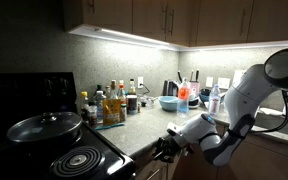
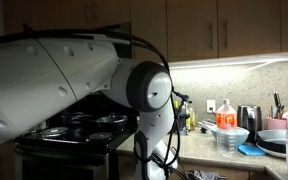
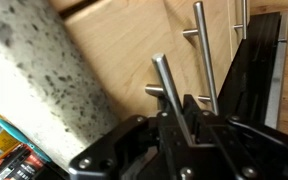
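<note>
My gripper (image 1: 165, 152) is at the front of the cabinets, just below the counter edge and right of the stove. In the wrist view, a metal bar handle (image 3: 165, 80) on a wooden front runs down to my gripper, whose dark fingers lie close around its lower end. Whether they press on the bar is hidden. A second bar handle (image 3: 203, 50) is alongside, with part of a third handle (image 3: 242, 14) near the top edge.
The speckled counter edge (image 3: 46, 75) runs close beside the gripper. A stove with a lidded pan (image 1: 45, 128) stands left. Several bottles (image 1: 112, 107) crowd the back counter, with a blue bowl (image 1: 168, 103) farther right. The stove's black side lies beside the wooden front.
</note>
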